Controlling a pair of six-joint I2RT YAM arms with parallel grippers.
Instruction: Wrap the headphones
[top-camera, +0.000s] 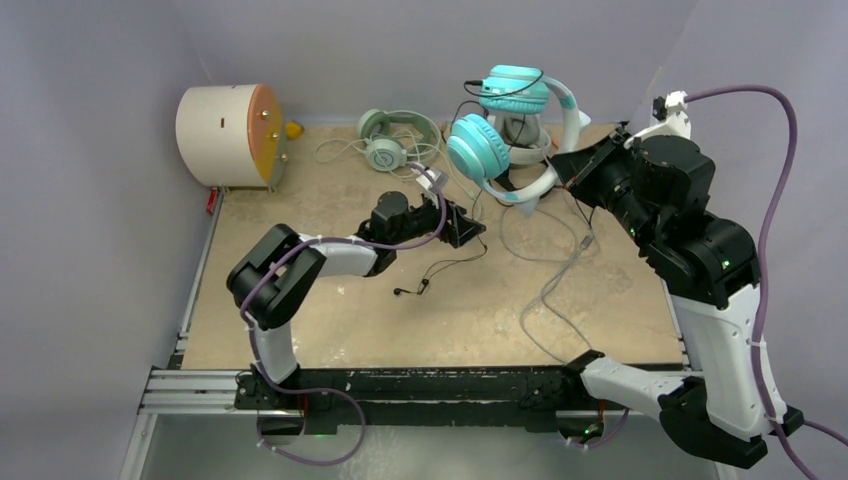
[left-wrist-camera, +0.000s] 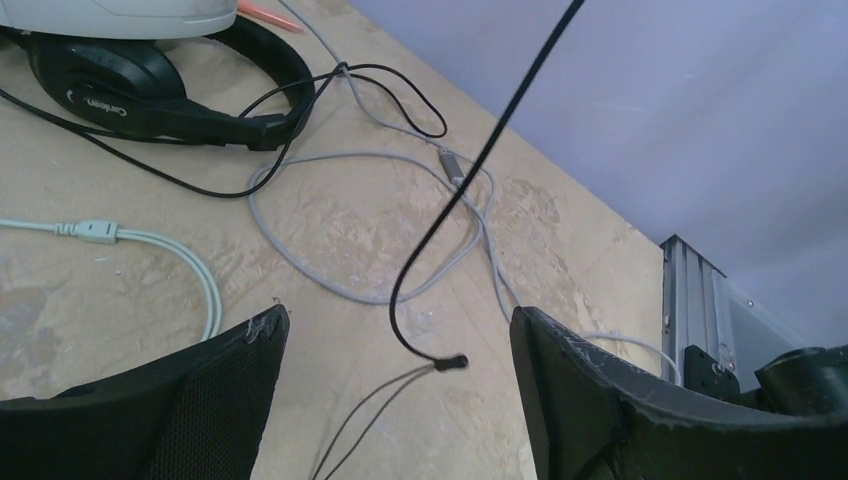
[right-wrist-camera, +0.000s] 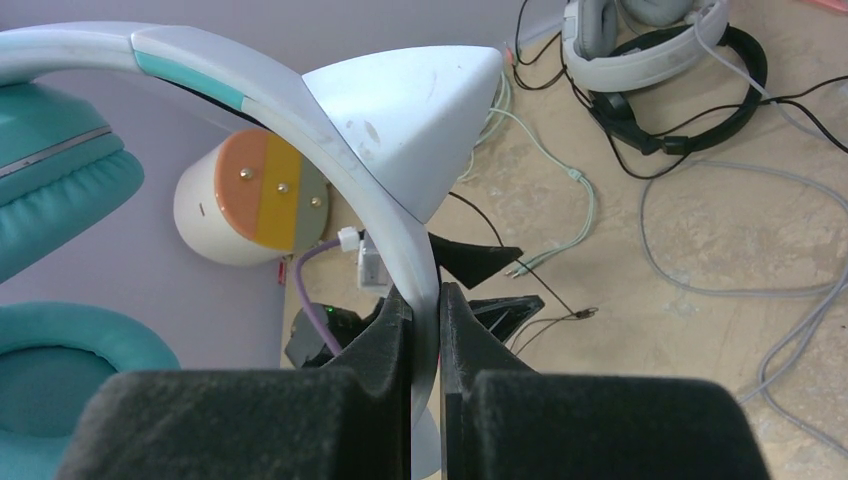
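Teal headphones (top-camera: 480, 147) with a white headband hang raised over the back right of the table. My right gripper (top-camera: 560, 172) is shut on that headband (right-wrist-camera: 385, 195). A thin black cable (top-camera: 515, 92) lies across the upper ear cup and trails down. Low over the middle of the table, my left gripper stands open. Between its fingers, in the left wrist view, runs a black earphone cord (left-wrist-camera: 432, 235), slanting down to its splitter (left-wrist-camera: 452, 362); whether it touches them I cannot tell. The earbuds (top-camera: 412, 288) lie on the tabletop.
Pale green headphones (top-camera: 385, 152) lie at the back. White and black headphones (right-wrist-camera: 655, 60) rest below the raised pair, partly hidden. A loose grey cable (top-camera: 550, 290) covers the right side. A white drum (top-camera: 220, 135) stands back left. The front left is clear.
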